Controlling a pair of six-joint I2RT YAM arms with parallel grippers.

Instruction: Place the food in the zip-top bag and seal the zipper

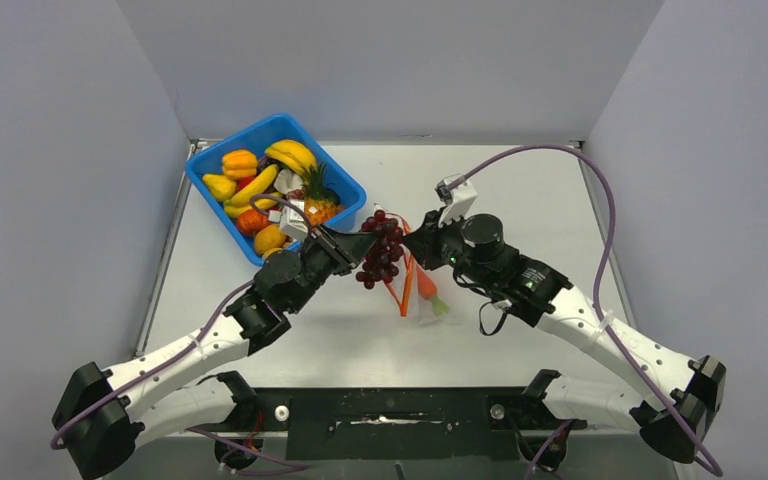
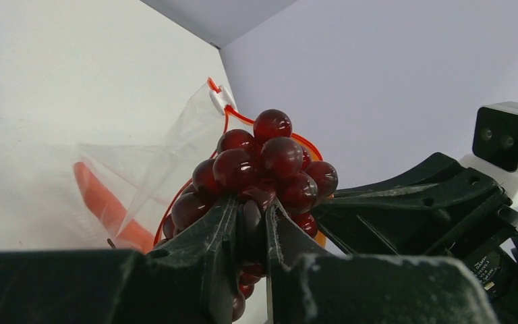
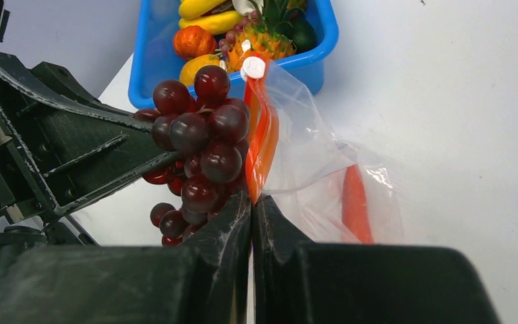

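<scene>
A bunch of dark red grapes [image 1: 380, 255] hangs above the middle of the table, and my left gripper is shut on it. Just beside the grapes, my right gripper is shut on the orange-edged rim of the clear zip top bag [image 3: 303, 155]. The bag's white slider [image 3: 253, 67] sits at the top end of the orange strip. A carrot [image 1: 427, 286] lies inside the bag. In the left wrist view the grapes overlap the bag's orange rim [image 2: 179, 196]; whether any are inside the opening, I cannot tell.
At the back left, a blue bin [image 1: 348, 190] holds bananas, peppers, a pineapple and other produce. The white table [image 1: 530, 190] is bare to the right and in front.
</scene>
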